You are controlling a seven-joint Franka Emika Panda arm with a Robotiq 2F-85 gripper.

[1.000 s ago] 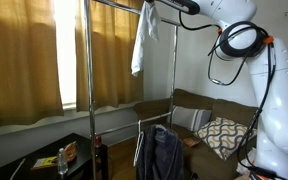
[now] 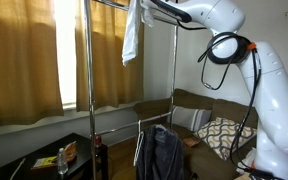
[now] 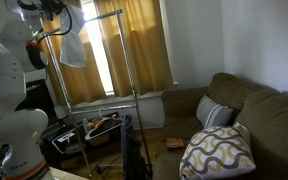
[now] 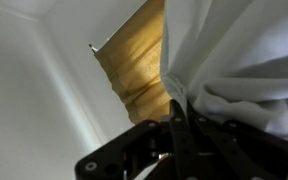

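Note:
A white cloth (image 2: 132,36) hangs down from the top edge of exterior view 1, close to the metal rack (image 2: 88,60). Exterior view 2 has the same cloth (image 3: 74,48) dangling below my gripper (image 3: 56,10), near the rack's top bar (image 3: 96,18). In the wrist view the cloth (image 4: 229,60) fills the upper right and gathers into folds at my gripper, which is shut on it. The exact pinch point is partly hidden by the dark fingers and folds.
Dark clothing (image 2: 162,152) hangs on the rack's lower bar. A sofa with patterned cushions (image 3: 216,150) stands at the right. Small items sit on a dark table (image 2: 44,160). Orange curtains (image 2: 119,60) cover the window behind.
In exterior view 1 the cloth has swung to the left with the arm. The rack and furniture stay put.

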